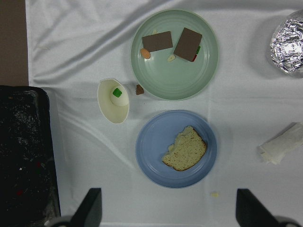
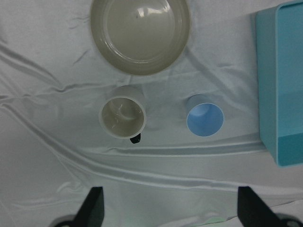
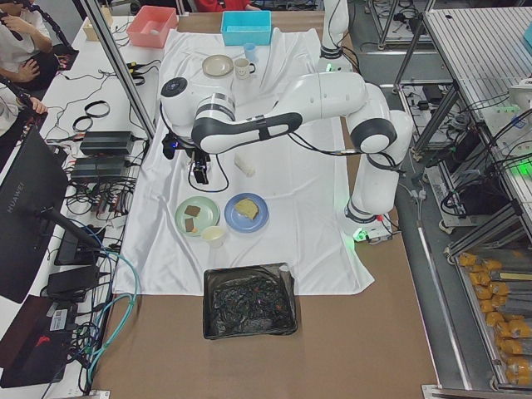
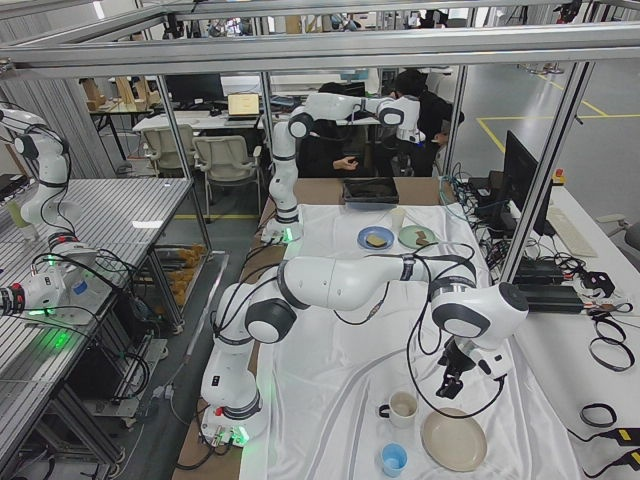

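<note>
My left gripper hangs open and empty over a blue plate (image 1: 161,170) with a bread slice (image 1: 184,151). Beside it are a green plate (image 1: 175,80) holding brown pieces and small bits, a cream cup (image 1: 109,106) with a green bit inside, a foil-covered object (image 1: 289,42) and a crumpled white tissue (image 1: 279,144). My right gripper is open and empty above a grey mug (image 2: 116,130), a blue cup (image 2: 203,123) and a beige plate (image 2: 137,38).
A teal bin (image 2: 267,80) stands beside the blue cup. A black-lined tray (image 3: 249,328) sits at the cloth's edge near the cream cup. A pink bin (image 3: 150,29) is on the side table. The middle of the white cloth is largely clear.
</note>
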